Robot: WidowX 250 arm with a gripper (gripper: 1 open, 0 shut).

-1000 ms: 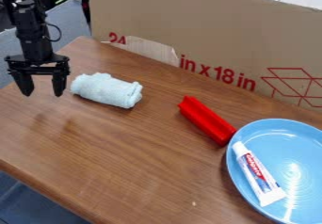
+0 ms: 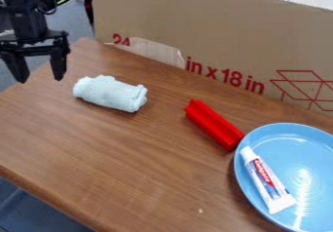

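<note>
My black gripper (image 2: pixel 35 66) hangs at the left edge of the view, above the table, its two fingers apart with nothing visible between them. A pale blue rolled cloth (image 2: pixel 111 93) lies on the wooden table to its right. Farther right is a red cylindrical object (image 2: pixel 213 125). A blue plate (image 2: pixel 318 168) at the right holds a white toothpaste tube (image 2: pixel 266 180) with red and blue print.
A large cardboard sheet (image 2: pixel 208 36) stands along the back of the table. The front and middle of the wooden table (image 2: pixel 143 163) are bare. A grey floor shows at the lower left, past the table edge.
My gripper has moved up and slightly left, away from the pale blue cloth. The objects on the table have not moved.
</note>
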